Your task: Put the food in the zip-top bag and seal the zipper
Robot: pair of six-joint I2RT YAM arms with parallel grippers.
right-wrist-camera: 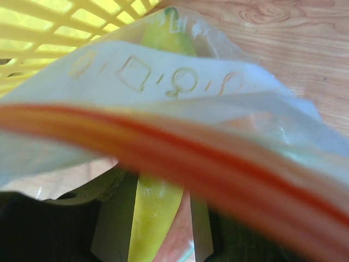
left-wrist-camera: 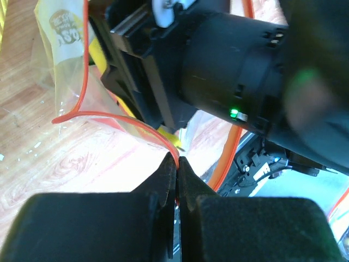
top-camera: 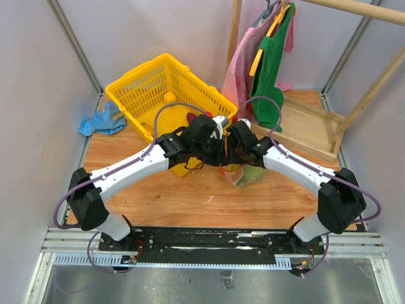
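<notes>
The clear zip top bag stands on the table under both grippers, its mouth held open. In the left wrist view its red zipper rim runs up to my left gripper, which is shut on that thin edge. My right gripper reaches into the bag's mouth and is shut on a yellow, banana-like food. Behind the bag's printed wall shows a yellow-green tip, seemingly the same food. The red rim passes blurred across the right wrist view, covering part of the fingers.
Behind the bag to the left stands a yellow basket with an orange ball inside. A blue cloth lies at the left. The wooden rack with hanging clothes occupies the back right. The front of the table is clear.
</notes>
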